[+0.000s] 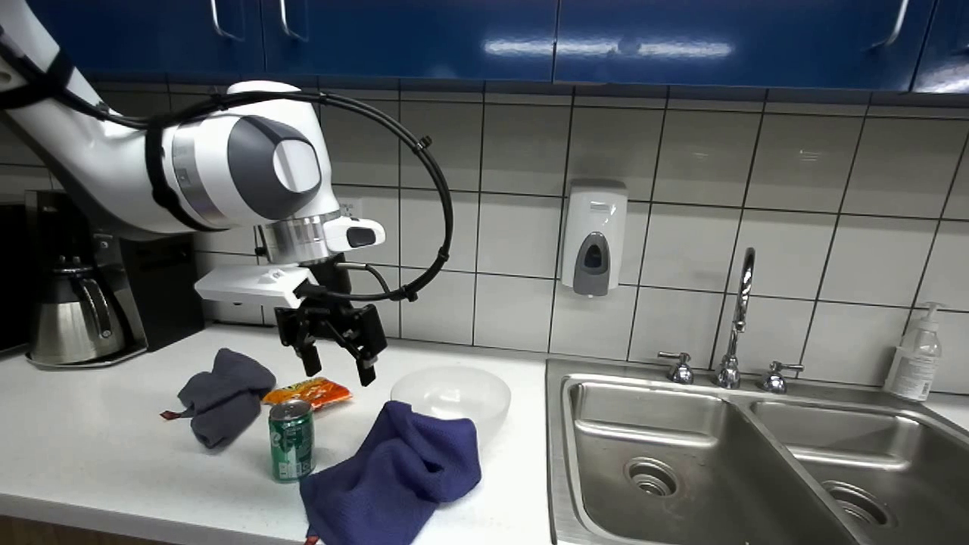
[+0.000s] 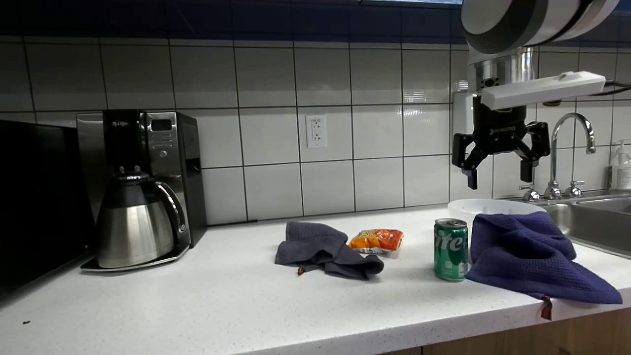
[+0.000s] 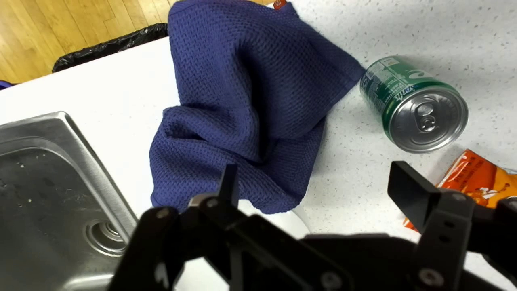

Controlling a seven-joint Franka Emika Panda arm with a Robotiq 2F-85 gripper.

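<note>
My gripper hangs open above the counter, its fingers wide apart and nothing between them. In the wrist view a crumpled blue towel lies beyond the fingertips, left of an upright green Sprite can. An orange snack packet shows at the right edge, partly behind a finger. The white bowl stands behind the blue towel, whose far edge overlaps the bowl's near side in exterior view 1. A dark grey cloth lies left of the packet in exterior view 2.
The steel double sink is right of the bowl, with a tall faucet behind it. A coffee maker stands at the far left. The counter's front left is clear. A soap dispenser hangs on the tiles.
</note>
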